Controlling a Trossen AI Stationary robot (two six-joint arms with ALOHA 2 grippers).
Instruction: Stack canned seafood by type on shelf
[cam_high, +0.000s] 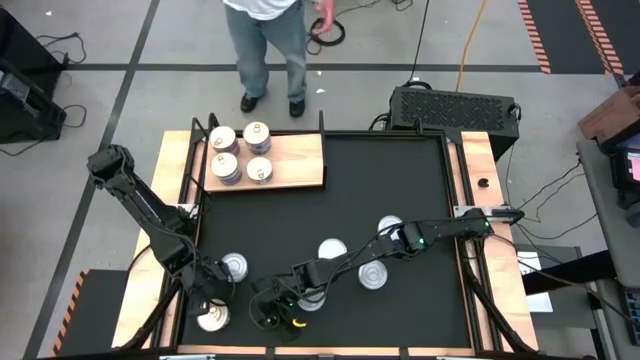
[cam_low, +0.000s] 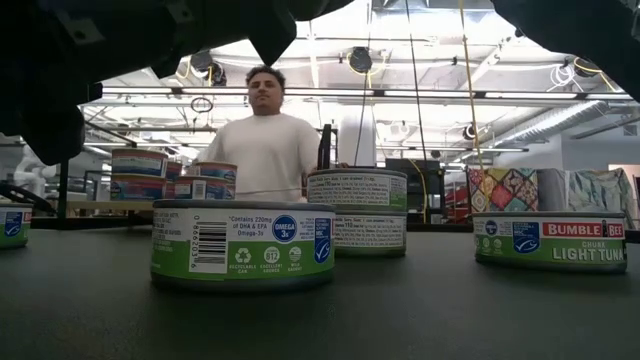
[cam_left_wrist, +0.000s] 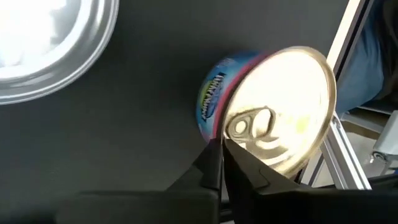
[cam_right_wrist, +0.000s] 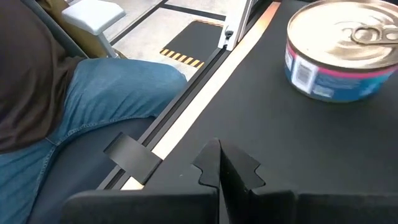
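My left gripper is shut, its fingertips meeting with nothing between them. Just past the tips, the blue and pink can shows its gold pull-tab lid, close to the fingers but not held. A silver-topped can is at upper left in the left wrist view. In the right wrist view my right gripper is shut and empty, and the blue and pink can stands at upper right. Green-labelled tuna cans, including one in front and one at right, stand on the table in the low view.
Several cans sit on the wooden shelf at the back left. Silver-topped cans are spread between and beside the arms. The dark table is clear at back right.
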